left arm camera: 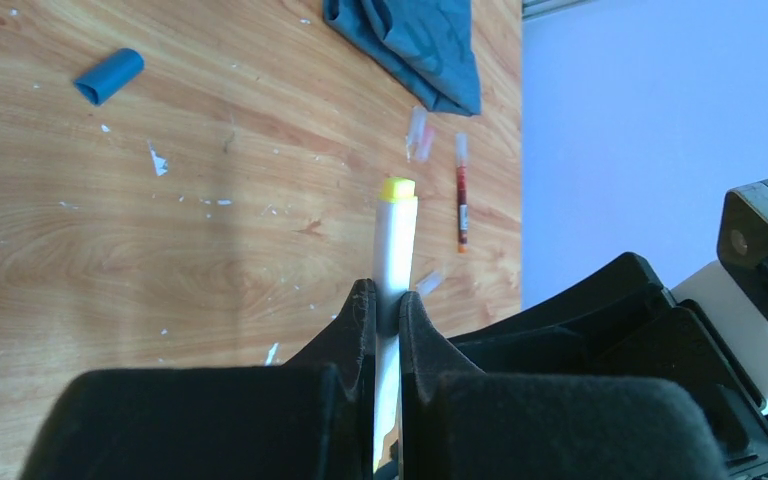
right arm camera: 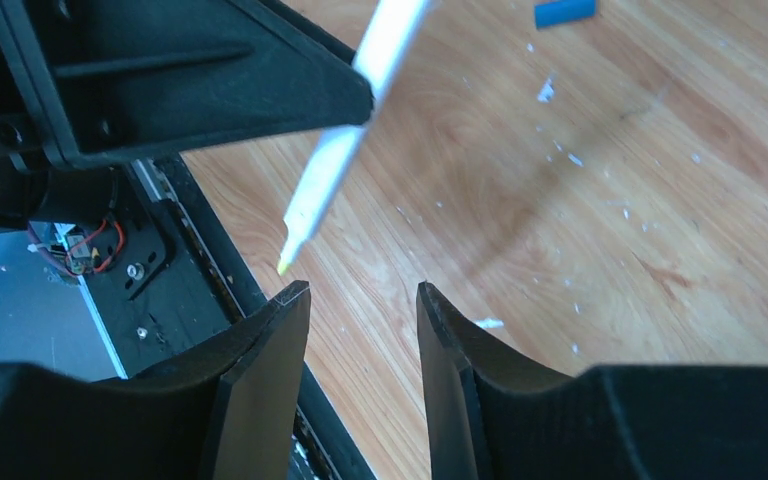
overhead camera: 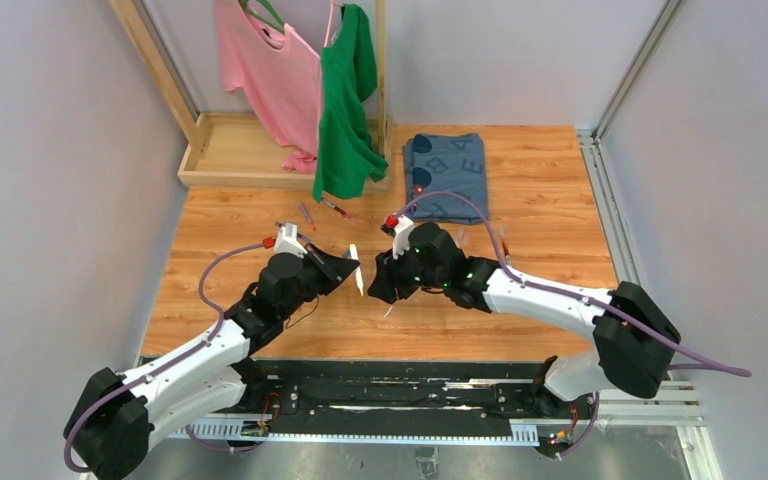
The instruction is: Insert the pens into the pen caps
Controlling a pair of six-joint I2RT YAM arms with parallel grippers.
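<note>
A white pen (overhead camera: 357,270) with a yellow end stands upright in my left gripper, which is shut on its middle; in the right wrist view the pen (right arm camera: 315,185) shows its narrow yellow-tipped end pointing down. My right gripper is open, just beside the pen, with nothing between its fingers. On the table lie a blue cap (left arm camera: 110,75), clear caps (left arm camera: 417,135) and a red-brown pen (left arm camera: 461,195) with an orange end. More pens (overhead camera: 336,207) lie near the wooden rack.
A folded blue cloth (overhead camera: 445,176) lies at the back of the table (overhead camera: 530,320). A wooden rack (overhead camera: 220,150) with pink and green shirts stands at the back left. The front of the table holds small scraps but is otherwise mostly clear.
</note>
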